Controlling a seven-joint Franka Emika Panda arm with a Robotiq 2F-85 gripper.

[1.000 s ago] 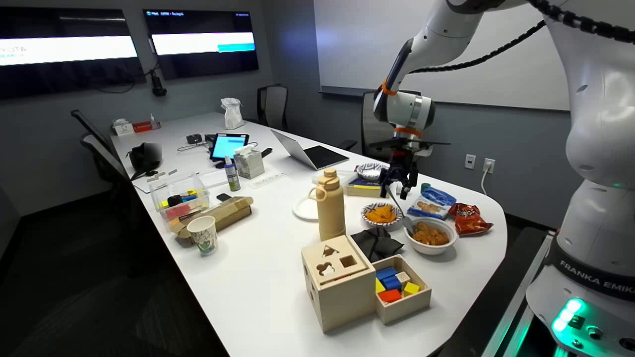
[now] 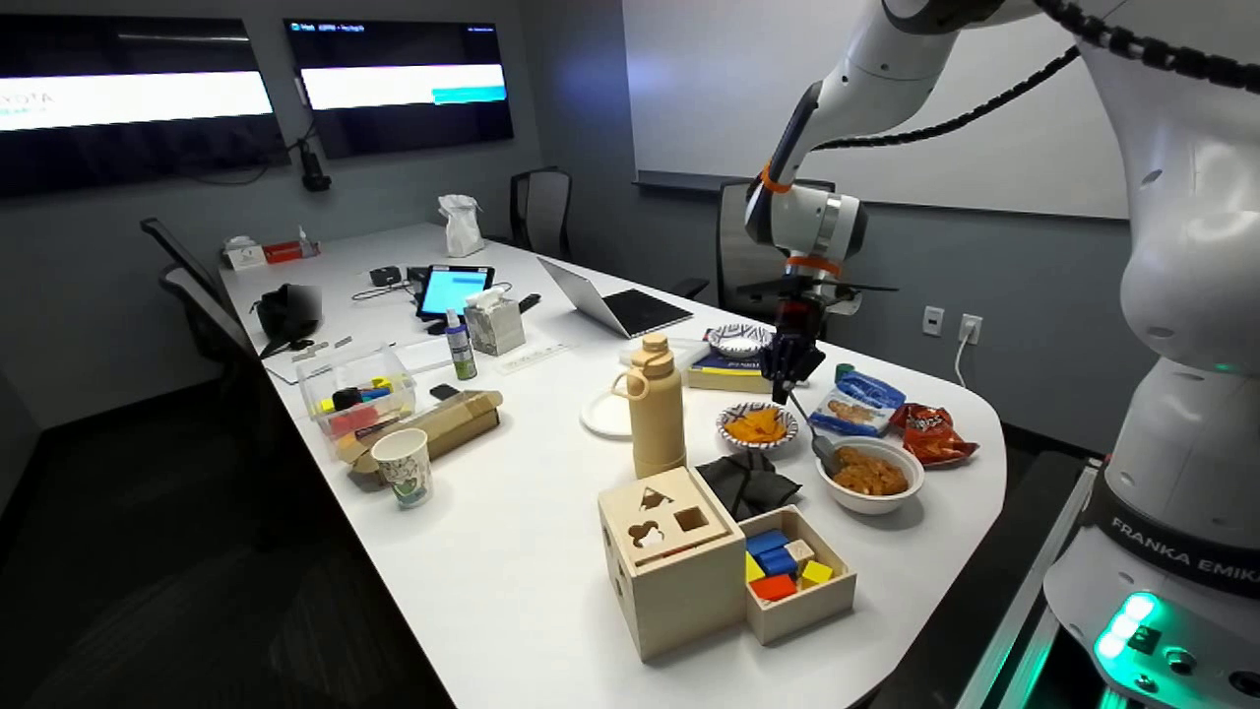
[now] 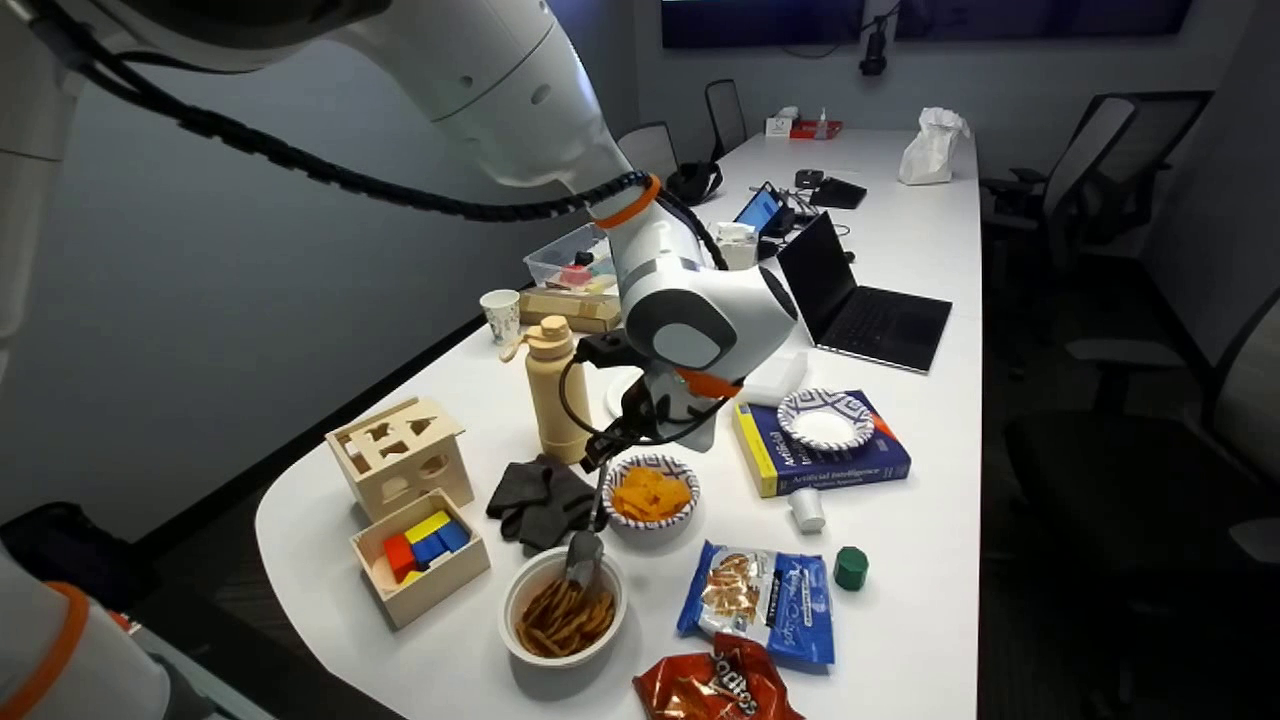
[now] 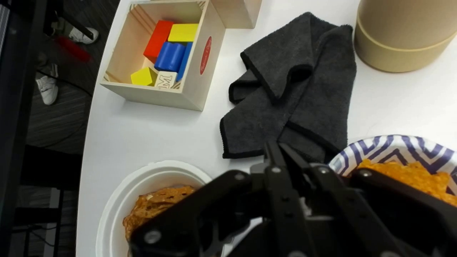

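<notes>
My gripper point(image 2: 781, 392) is shut on the thin handle of a grey spoon point(image 2: 827, 455), above the table between two bowls. The spoon's dark head point(image 3: 584, 554) rests at the rim of the white bowl point(image 3: 516, 624), which holds brown crisp snacks point(image 3: 564, 620). Beside it stands a patterned paper bowl point(image 3: 687, 502) of orange chips point(image 3: 649, 493). From the wrist, the closed fingers point(image 4: 274, 171) point toward a dark grey cloth point(image 4: 295, 90), and they hide most of the spoon.
Left of the cloth lies an open wooden box point(image 4: 192, 92) of coloured blocks by the shape sorter point(image 3: 402, 450). A tan bottle point(image 3: 558, 396) stands close to my arm. Snack bags, blue point(image 3: 762, 600) and red point(image 3: 720, 684), lie past the bowls. The table's front left is clear.
My fingers, apart a second ago, have closed on the spoon handle. The white bowl and the spoon have shifted slightly right and nearer in exterior view 1.
</notes>
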